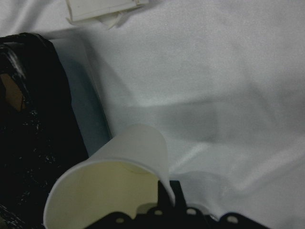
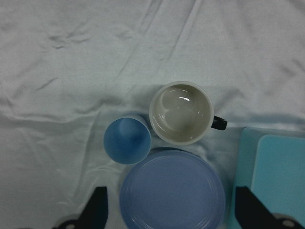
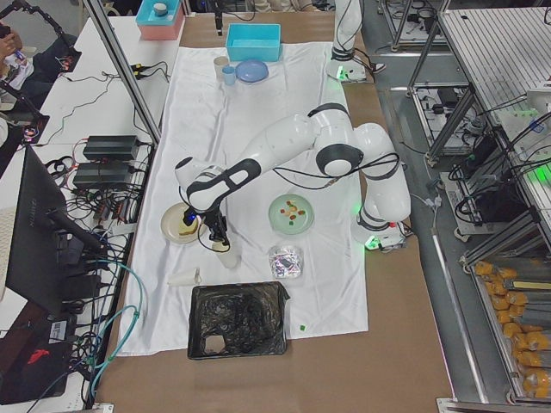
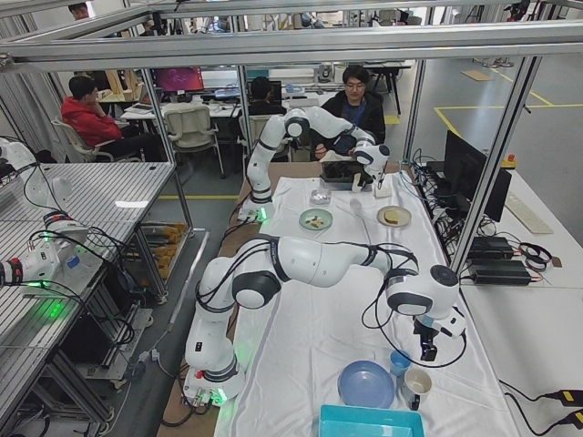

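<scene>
A white paper cup (image 1: 109, 191) is held in my left gripper (image 3: 219, 241), which is shut on its rim, above the cloth between the beige plate (image 3: 172, 225) and the black-lined bin (image 3: 237, 348); in the left wrist view the bin lies to the cup's left. My right gripper hangs open over the blue plate (image 2: 174, 186), near a blue cup (image 2: 125, 140), a mug (image 2: 178, 114) and a turquoise bin (image 2: 281, 176), with nothing between its fingers.
A green plate (image 3: 289, 224) with small pieces and a clear packet (image 3: 284, 262) lie right of the left gripper. A white roll-like item (image 3: 183, 278) lies near the black bin. The middle of the cloth is largely clear.
</scene>
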